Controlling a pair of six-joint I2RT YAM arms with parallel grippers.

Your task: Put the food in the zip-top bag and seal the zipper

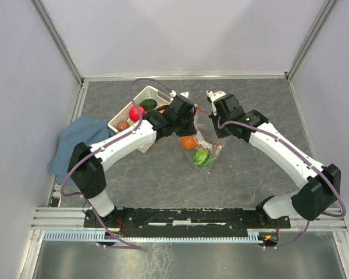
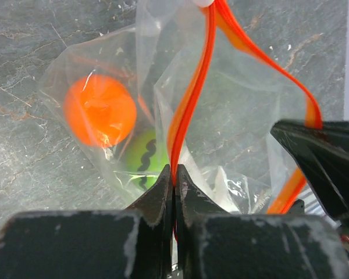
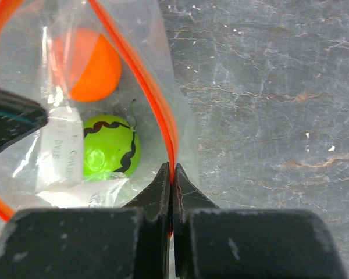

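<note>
A clear zip top bag with an orange zipper edge hangs between my two grippers, its mouth spread wide. Inside lie an orange ball-shaped food and a green food with dark wavy stripes. My left gripper is shut on the orange zipper edge at one side. On the opposite side my right gripper is shut, with the thin zipper edge running between its fingertips. The other gripper's dark finger shows at the side of each wrist view.
A white basket with several pieces of food, a red one among them, stands behind the left arm. Blue cloth lies at the left. The grey table is clear in front and at right.
</note>
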